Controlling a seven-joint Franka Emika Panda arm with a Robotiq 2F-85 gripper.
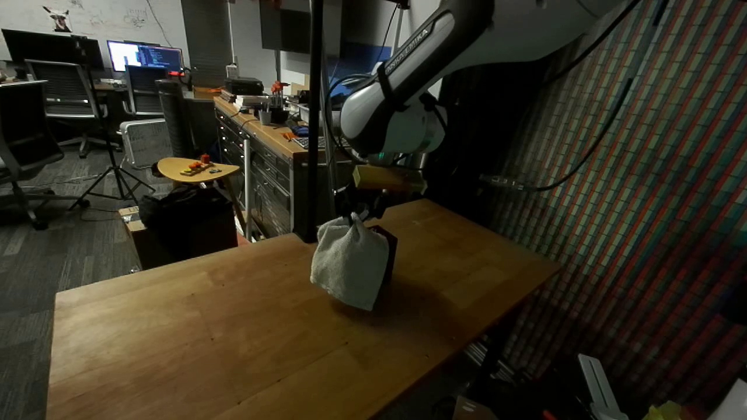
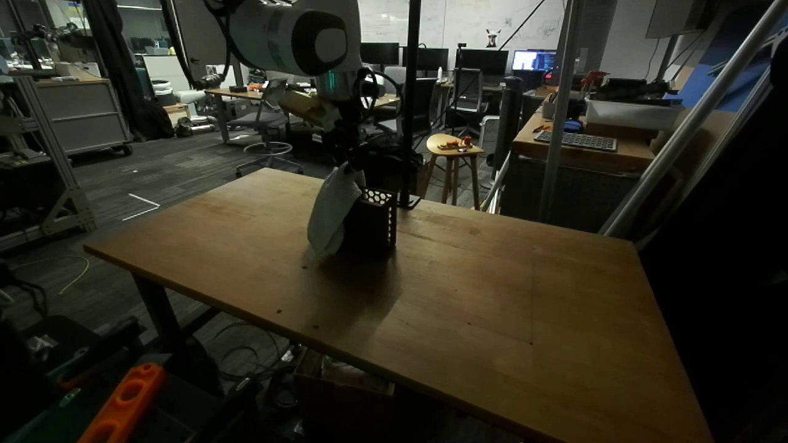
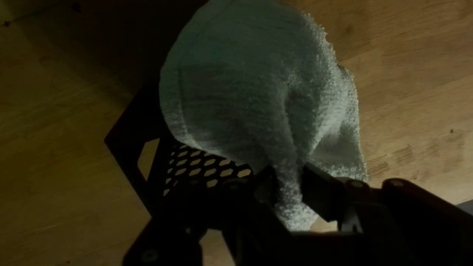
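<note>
A pale grey-white cloth (image 1: 350,262) hangs from my gripper (image 1: 362,213), which is shut on its bunched top. In the wrist view the pinched fold of cloth (image 3: 266,93) runs between the dark fingers. Right beside the hanging cloth stands a black basket with hexagonal holes (image 2: 373,221) on the table. From exterior view 1 the cloth covers most of the basket, leaving a dark strip at its right. In exterior view 2 the cloth (image 2: 330,214) hangs along the basket's left side, outside it, its lower edge close to the tabletop.
The wooden table (image 1: 210,336) is otherwise bare, with wide free room around the basket. A black upright pole (image 2: 411,111) stands at the table's edge close behind the basket. A stool (image 1: 196,168) and a workbench (image 1: 280,143) are beyond the table.
</note>
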